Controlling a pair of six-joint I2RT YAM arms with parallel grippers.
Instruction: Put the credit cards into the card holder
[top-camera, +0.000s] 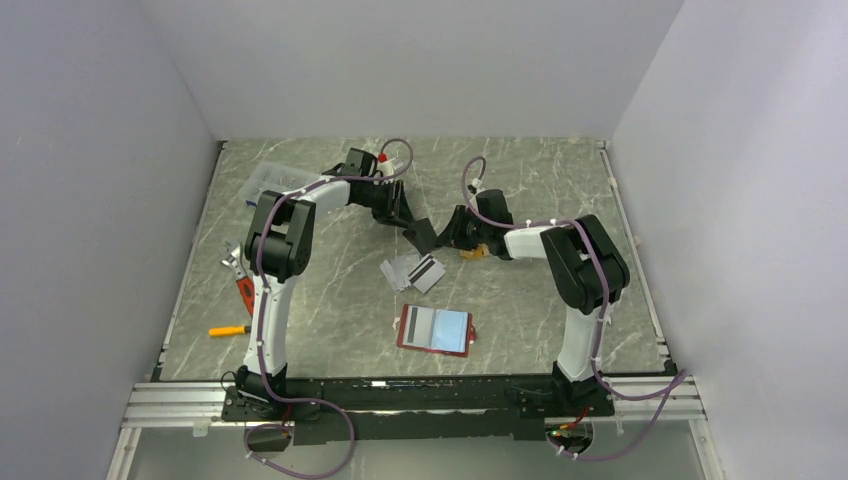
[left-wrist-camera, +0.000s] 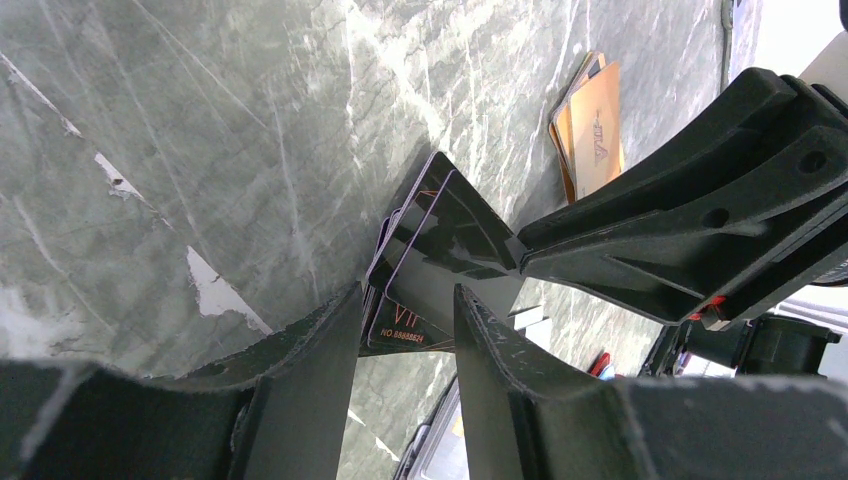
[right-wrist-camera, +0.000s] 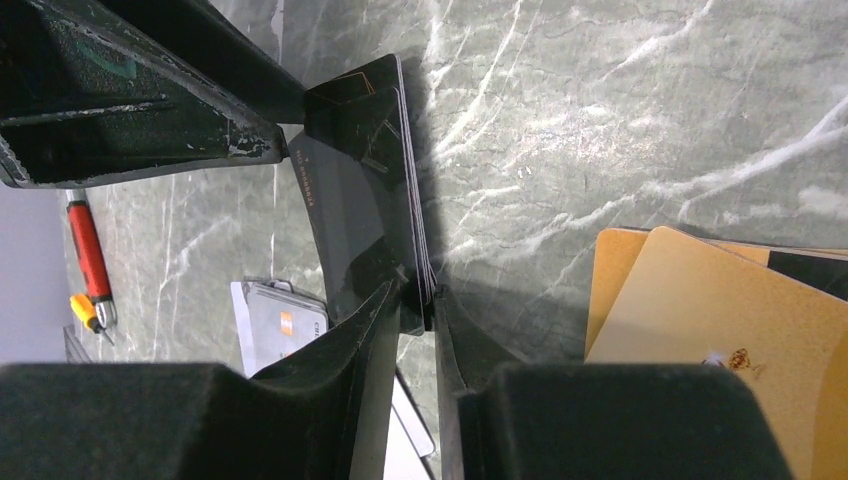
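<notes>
A small stack of black cards (top-camera: 422, 236) lies at the table's centre, between both grippers. My left gripper is at the stack's near edge, fingers apart. My right gripper has its fingertips close together at the stack's lower end; whether they grip it is unclear. Silver-grey cards (top-camera: 425, 275) lie just below the black ones, and gold cards (right-wrist-camera: 715, 330) lie beside my right gripper. An open card holder (top-camera: 449, 331) with a red edge rests near the table's front.
A clear plastic box (top-camera: 261, 182) is at back left. Pliers (top-camera: 242, 285) and a yellow-handled screwdriver (top-camera: 226, 330) lie at left. The right side of the table (top-camera: 580, 180) is mostly bare.
</notes>
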